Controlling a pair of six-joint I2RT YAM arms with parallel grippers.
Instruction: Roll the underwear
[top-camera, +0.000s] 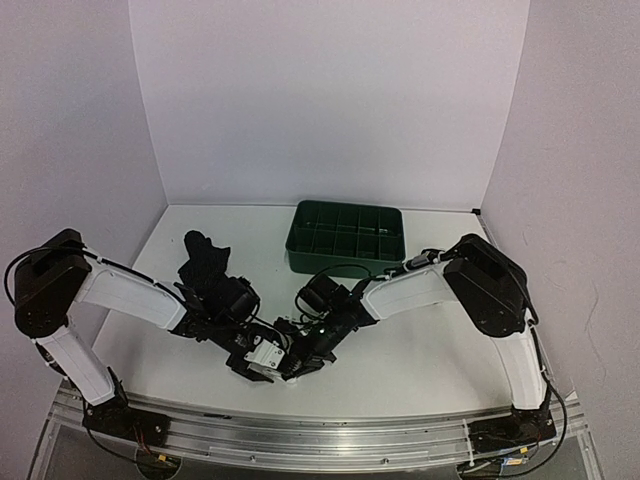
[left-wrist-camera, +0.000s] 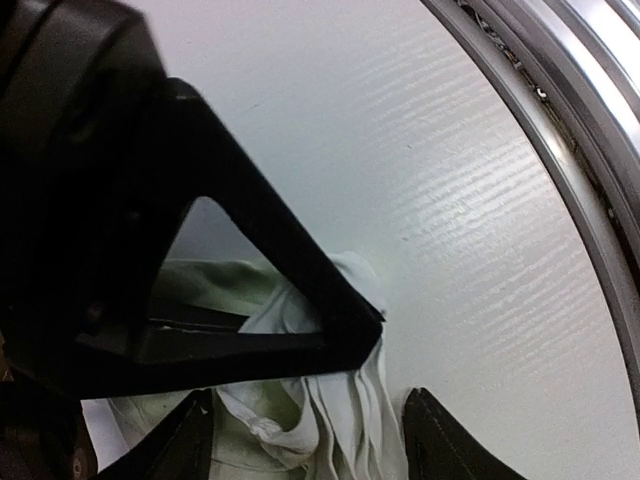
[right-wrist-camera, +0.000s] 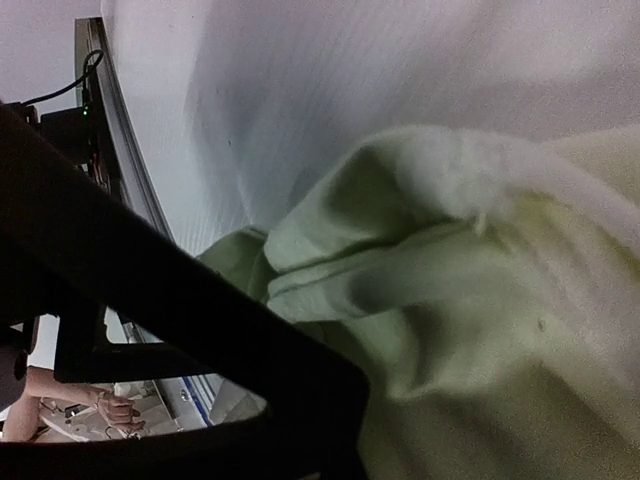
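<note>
A pale green underwear with white band folds lies bunched on the white table between my two grippers, also filling the right wrist view (right-wrist-camera: 480, 300). My left gripper (top-camera: 270, 360) is low over it at the table's front middle, its black fingers (left-wrist-camera: 340, 340) across the folded band in the left wrist view. My right gripper (top-camera: 305, 355) is right beside the left one, its black frame (right-wrist-camera: 300, 390) against the cloth. The arms hide much of the underwear from above, and whether either gripper is open or shut is unclear.
A green divided box (top-camera: 345, 235) stands at the back middle. A dark cloth pile (top-camera: 205, 260) lies at the back left. The metal rail (top-camera: 330, 420) runs along the front edge. The table's front left and right are clear.
</note>
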